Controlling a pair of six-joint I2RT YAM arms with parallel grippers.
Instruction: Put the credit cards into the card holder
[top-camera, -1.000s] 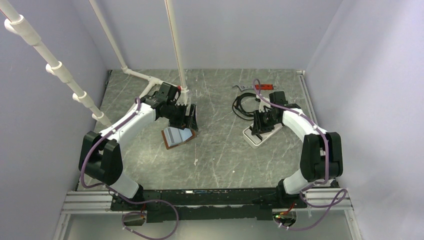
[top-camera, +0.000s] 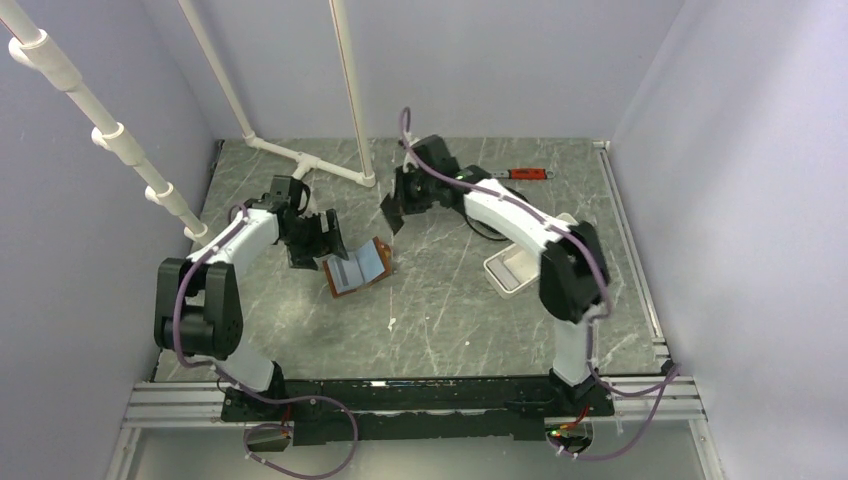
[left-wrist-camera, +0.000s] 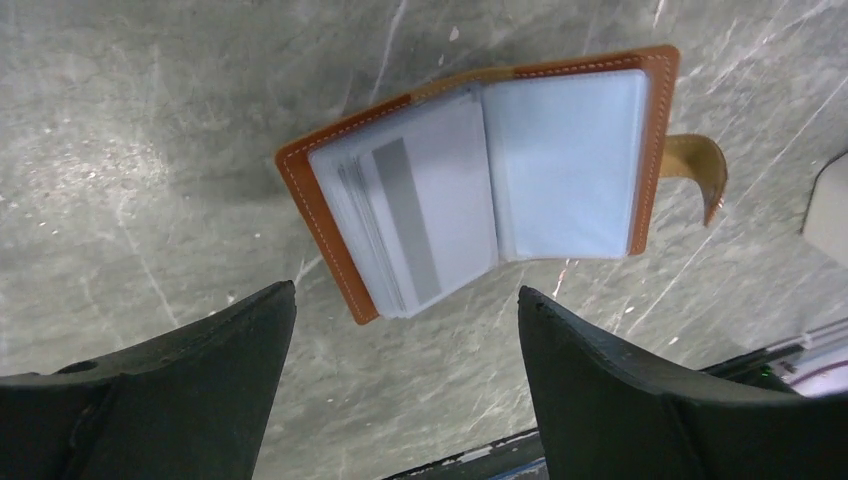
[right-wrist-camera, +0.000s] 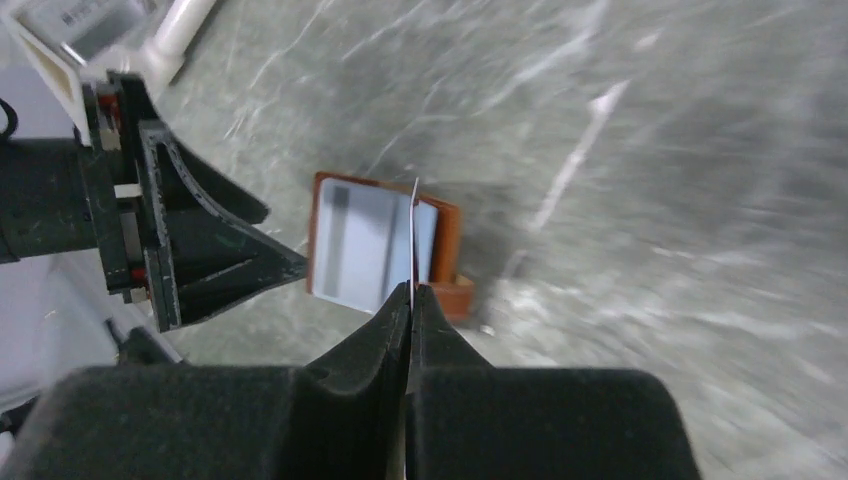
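Observation:
An open brown card holder (top-camera: 355, 268) with pale sleeves lies on the left half of the table; in the left wrist view the holder (left-wrist-camera: 470, 190) fills the middle, its strap bent out to the right. My left gripper (top-camera: 316, 242) hangs just above and left of it, open and empty. My right gripper (top-camera: 403, 200) is in mid-air above and right of the holder, shut on a thin dark card (top-camera: 391, 214), which shows edge-on between the fingertips in the right wrist view.
A white tray (top-camera: 500, 278) lies at the right, with a coiled black cable behind it and an orange-handled tool (top-camera: 530, 173) at the back. White pipes (top-camera: 300, 160) stand at the back left. The front middle of the table is clear.
My right gripper has lifted the card from the white tray and swung it left toward the holder. My left gripper has shifted a little left.

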